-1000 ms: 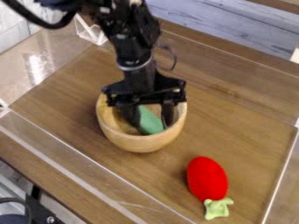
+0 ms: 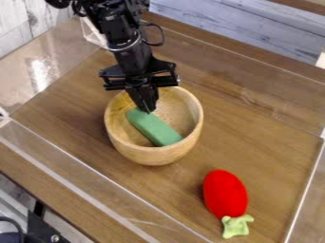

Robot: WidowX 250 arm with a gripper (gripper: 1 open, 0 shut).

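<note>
A light wooden bowl (image 2: 176, 150) sits in the middle of the table, holding a green block (image 2: 158, 129) that lies tilted inside it. My black gripper (image 2: 146, 101) hangs over the bowl's back left, its tips just above the upper end of the block. It looks shut, and I see nothing clearly held between its fingers.
A red plush vegetable (image 2: 225, 194) with a pale green top lies at the front right. The wooden table (image 2: 248, 114) is clear on the right and left of the bowl. A clear raised edge borders the tabletop.
My gripper has risen and moved back and to the left, uncovering more of the green block, which stays in the bowl.
</note>
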